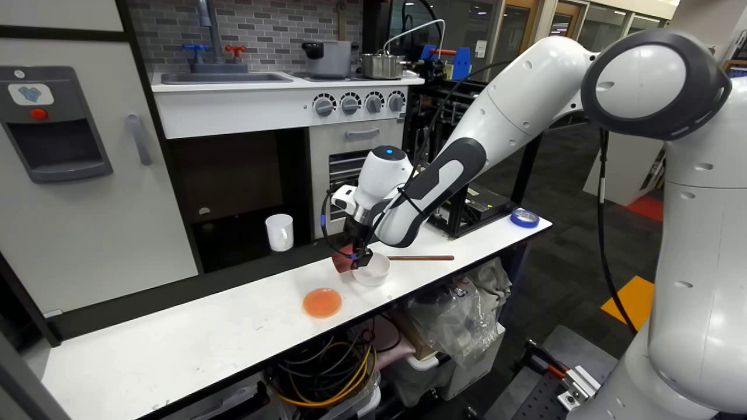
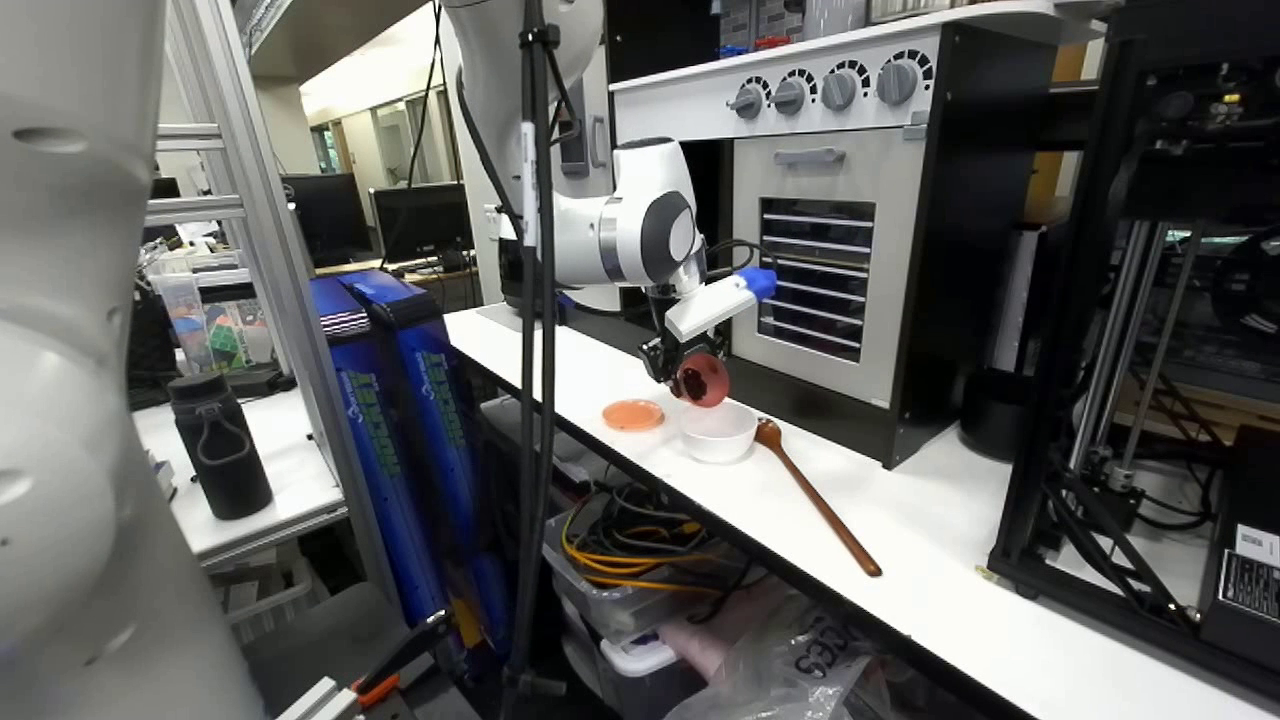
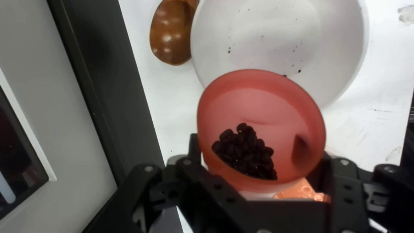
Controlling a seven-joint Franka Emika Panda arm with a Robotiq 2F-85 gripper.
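Note:
A red cup is held in my gripper, which is shut on it. Dark beans are gathered low inside the cup, which is tilted with its mouth facing the wrist camera. Just beyond its rim in the wrist view lies a white bowl, with only a few dark specks visible inside. In the second exterior view, the red cup hangs above the white bowl, toward its far left side. My gripper partly covers the cup in the first exterior view.
A wooden spoon lies beside the bowl, its head close to the rim. An orange disc rests flat on the white counter. The play kitchen borders the counter behind. Clear counter extends left of the disc.

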